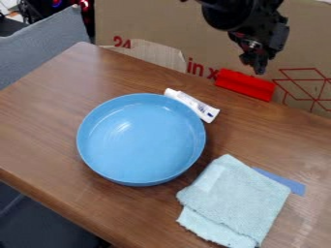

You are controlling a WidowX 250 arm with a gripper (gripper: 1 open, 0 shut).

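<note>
My black gripper (258, 56) hangs at the top right, above a red rectangular block at the back of the table; whether its fingers are open is hard to make out. A white tube (192, 104) lies just behind a large blue plate (141, 139). A folded pale-blue cloth (233, 201) is at the front right, with a flat blue item (284, 181) partly under it.
A cardboard panel (155, 24) stands behind the table. The wooden table (52, 107) is clear at the left of the plate. A grey padded surface (33, 48) borders it at the back left.
</note>
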